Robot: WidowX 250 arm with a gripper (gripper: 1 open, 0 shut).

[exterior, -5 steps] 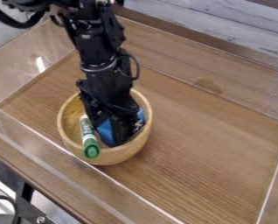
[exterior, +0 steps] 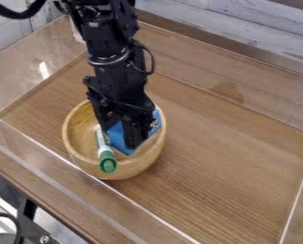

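My black gripper (exterior: 124, 129) reaches down from the top centre into a tan bowl (exterior: 84, 151) near the lower left of the wooden table. Inside the bowl lie a white tube with a green cap (exterior: 106, 161) at the front left and a blue object (exterior: 136, 145) on the right, beneath the gripper. The gripper's fingertips are dark and overlap the blue object, so whether they hold it is unclear.
The table (exterior: 231, 143) is bare to the right and behind the bowl. A white rim runs along its left side, and cables lie at the lower left corner.
The arm has shifted slightly upward and changed its angle over the bowl. The bowl and its contents look nearly the same.
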